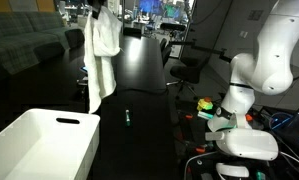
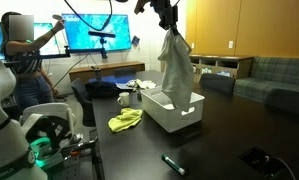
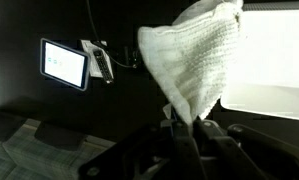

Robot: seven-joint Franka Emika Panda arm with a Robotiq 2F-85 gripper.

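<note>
A white cloth [image 1: 103, 50] hangs down high over the dark table, its upper end held by my gripper [image 1: 95, 8] near the top of exterior view 1. In exterior view 2 the cloth [image 2: 176, 68] dangles in front of the white box, and the gripper [image 2: 169, 28] is shut on its top. Seen from the wrist, the cloth [image 3: 192, 58] spreads out above the gripper's fingers. The white box [image 1: 51, 140] stands open at the front left in exterior view 1, to the left of the hanging cloth.
A yellow cloth [image 2: 125, 120] and a white mug [image 2: 124, 99] are beside the box in exterior view 2. A dark green marker [image 2: 173, 162] lies on the table. A tablet [image 3: 65, 63] and a remote [image 3: 103, 65] show in the wrist view.
</note>
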